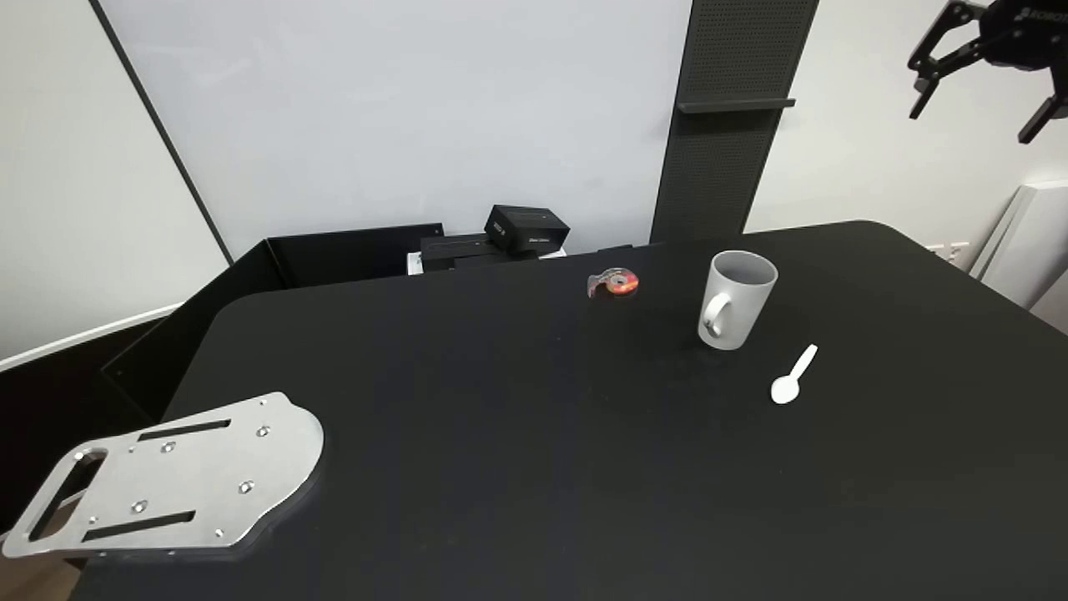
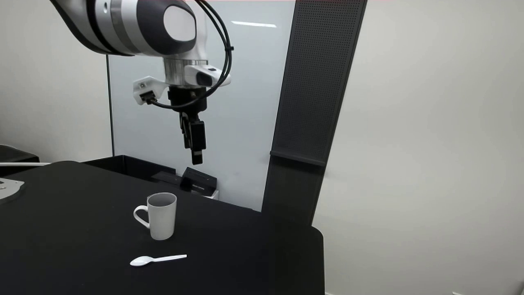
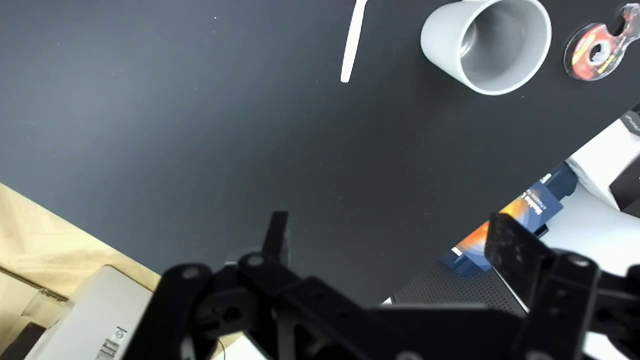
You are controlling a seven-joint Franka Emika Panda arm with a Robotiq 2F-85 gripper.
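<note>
Upright on the black table [image 1: 481, 431] stands a grey-white mug [image 1: 738, 305], its handle facing the front left in exterior view 1. A white plastic spoon [image 1: 791, 381] lies flat to the mug's right, apart from it. Behind and left of the mug is a small tape dispenser [image 1: 615, 282] with an orange-red roll. High above the table, at the upper right of exterior view 1, my gripper [image 1: 973, 125] stands open with nothing between its fingers. In the wrist view the mug [image 3: 498, 45] shows at the top, empty inside, with the spoon's handle [image 3: 354, 42] beside it.
A silver metal plate [image 1: 200, 471] with slots lies at the table's left edge. Black boxes [image 1: 526, 229] sit beyond the back edge, near the wall. A dark perforated panel [image 2: 314, 98] rises behind the table. The table's middle and front are clear.
</note>
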